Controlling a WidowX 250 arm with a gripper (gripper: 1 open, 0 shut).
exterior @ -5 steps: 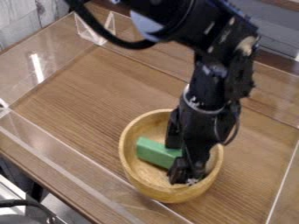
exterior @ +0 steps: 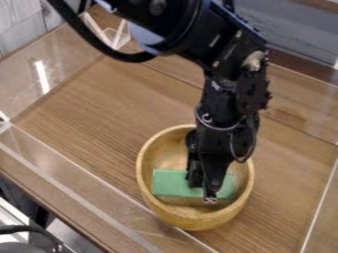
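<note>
My black gripper (exterior: 209, 184) reaches down from the top into a tan round bowl (exterior: 152, 158), its fingers over and against a green block (exterior: 172, 183) lying in the bowl. The fingertips partly cover the block. I cannot tell whether they are closed on it.
The bowl stands on a wooden surface (exterior: 93, 128) with clear room to the left and right. A clear plastic edge runs along the left, a black cable lies at the lower left, and a pale wall is at the back.
The gripper has shifted and narrowed over the block. The green block now lies more level across the lower part of the bowl.
</note>
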